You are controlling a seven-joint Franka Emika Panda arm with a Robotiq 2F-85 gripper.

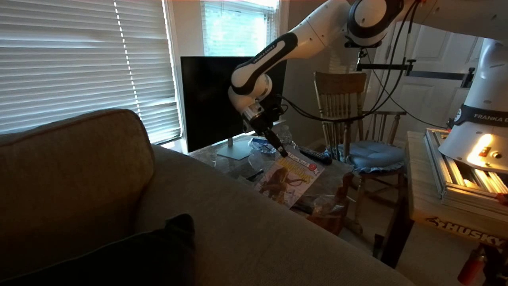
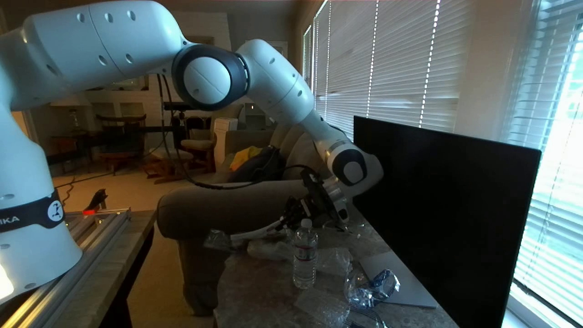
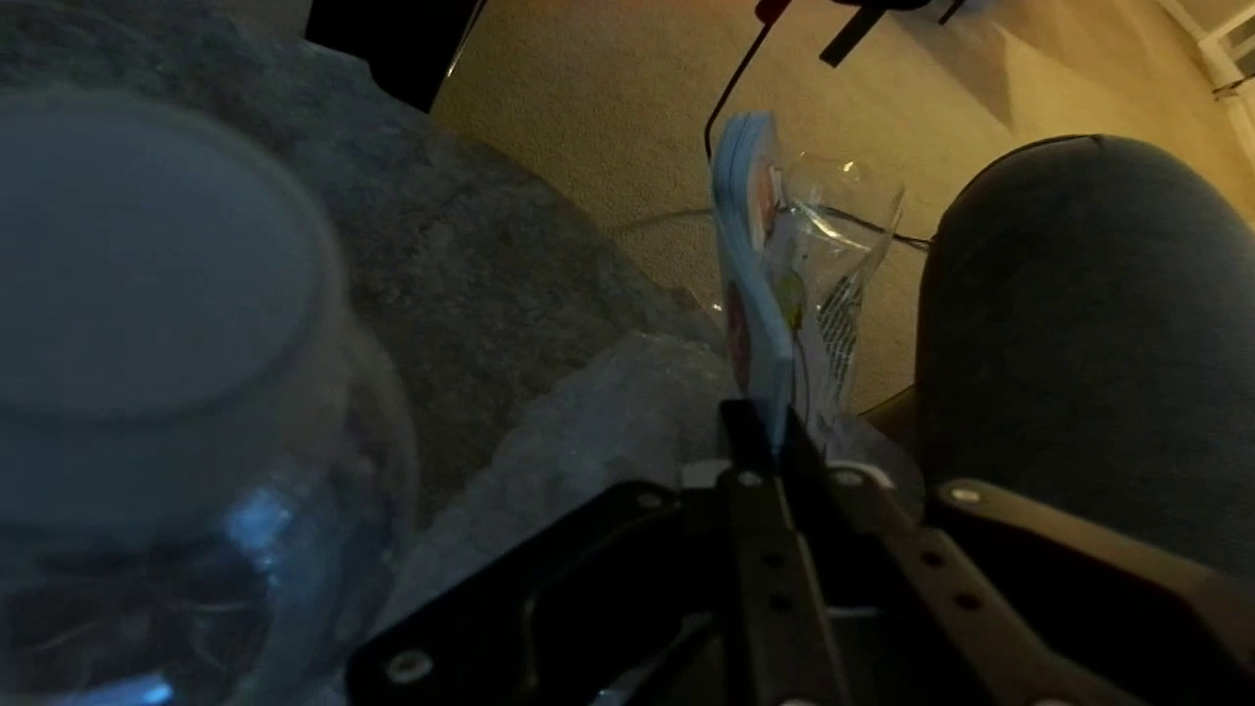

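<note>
A thin picture book (image 1: 291, 177) with a mammoth on its cover is tilted over the small table, its cover facing exterior view 1. My gripper (image 1: 284, 153) is shut on the book's upper edge. In the wrist view the book (image 3: 753, 271) appears nearly edge-on, its pages curved, pinched between the black fingertips of the gripper. From exterior view 2 only a pale, narrow side of the book (image 2: 257, 233) shows, left of the gripper. The book's lower edge is partly hidden behind the sofa arm in exterior view 1.
A clear water bottle (image 2: 304, 256) stands on the table close to the gripper, large in the wrist view. Plastic wrappers (image 2: 371, 289) lie around it. The monitor (image 2: 442, 218) stands behind, the sofa (image 2: 235, 218) borders the table, and a remote (image 1: 314, 155) lies beyond the book.
</note>
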